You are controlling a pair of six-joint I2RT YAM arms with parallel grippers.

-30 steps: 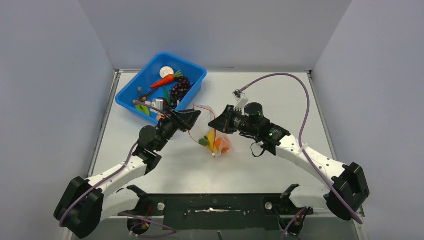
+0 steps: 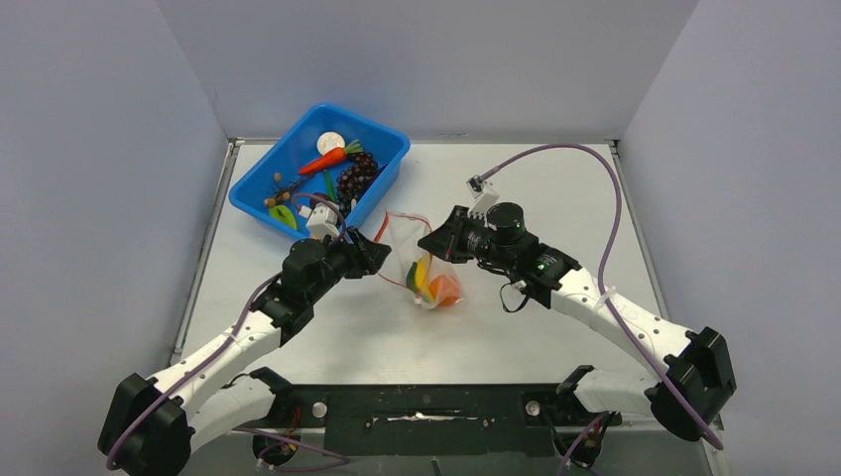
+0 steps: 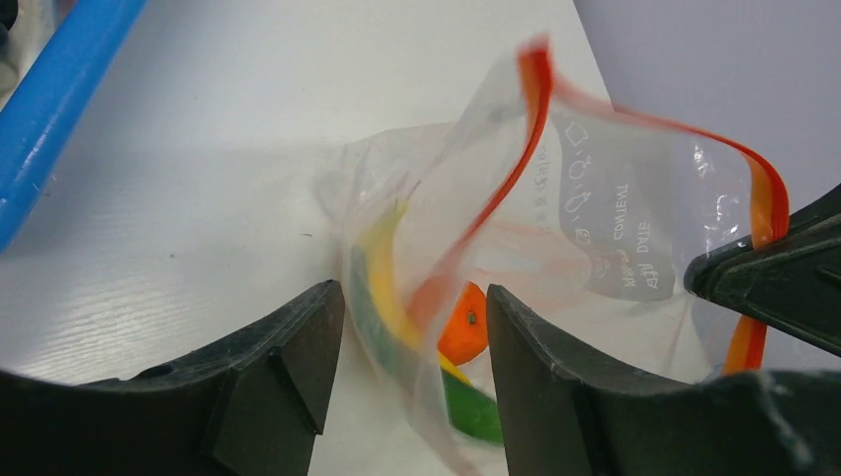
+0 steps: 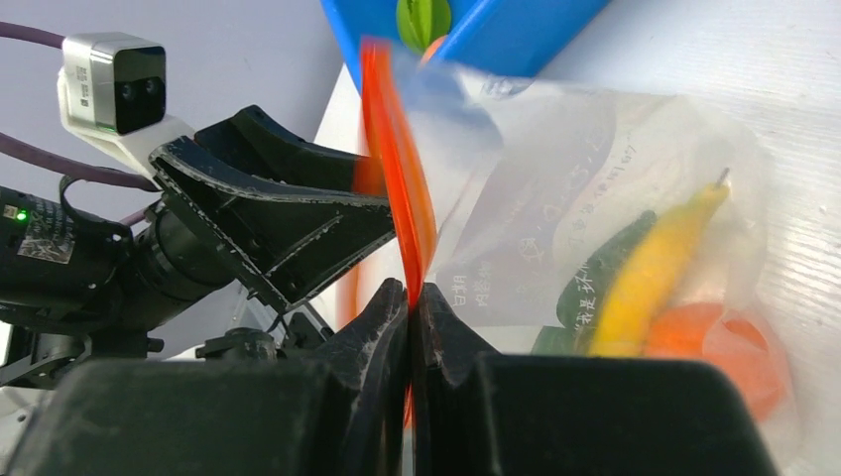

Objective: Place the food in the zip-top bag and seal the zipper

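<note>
The translucent zip bag [image 2: 407, 248] stands on the white table with red zipper strips around its open mouth, holding a yellow pepper [image 4: 655, 268], a green item [image 4: 595, 278] and an orange-red one [image 4: 719, 347]. My right gripper is shut on the bag's red-edged rim. My left gripper is open at the bag's left side, its fingers at the near red-striped edge of the mouth; whether they touch the film is unclear.
A blue bin [image 2: 255, 204] at the back left holds carrot, grapes and other items, close beside the bag and left arm. Table front and right side are mostly clear.
My left gripper has moved down toward the front, away from the bin side, over the last second. The right gripper shifted very slightly right, still on the rim.
</note>
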